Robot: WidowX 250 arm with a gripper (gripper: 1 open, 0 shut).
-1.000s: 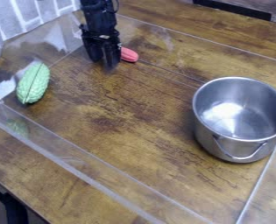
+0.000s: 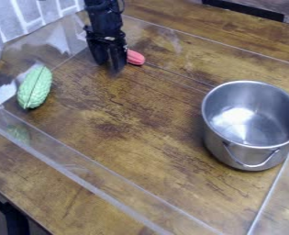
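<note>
The black gripper (image 2: 110,53) is low over the wooden table (image 2: 134,128) at the upper left, beside a small pink object (image 2: 134,58) that pokes out to its right, partly hidden behind it. Whether the fingers are open or shut on that object cannot be told from this view. A pale green, ridged oblong vegetable (image 2: 35,88) lies at the left. On the right stands a steel pot (image 2: 250,128) with a handle.
Clear panels or edges run along the table's sides. A light brick-patterned surface (image 2: 12,27) is at the upper left. The middle and lower table is free.
</note>
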